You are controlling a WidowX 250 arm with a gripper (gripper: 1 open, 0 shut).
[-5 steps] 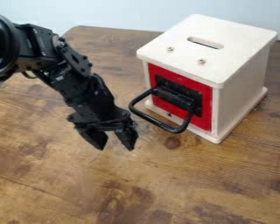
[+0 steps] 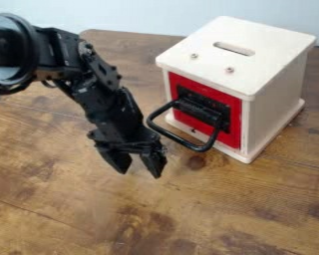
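Observation:
A pale wooden box [image 2: 271, 110] with a slot on top and a red front panel [image 2: 185, 77] stands on the right. A black latch plate on the panel carries a U-shaped handle [image 2: 174, 138] sticking out toward the front left. My black gripper [image 2: 133, 162] hangs just left of and below the handle, fingers pointing down, open with nothing seen between its fingers. Whether it touches the handle is unclear.
The brown wooden table [image 2: 149, 214] is bare in the foreground and left of the box. A pale wall is behind.
My gripper has shifted slightly right, toward the handle, and its angle has changed a little. The box and handle look the same.

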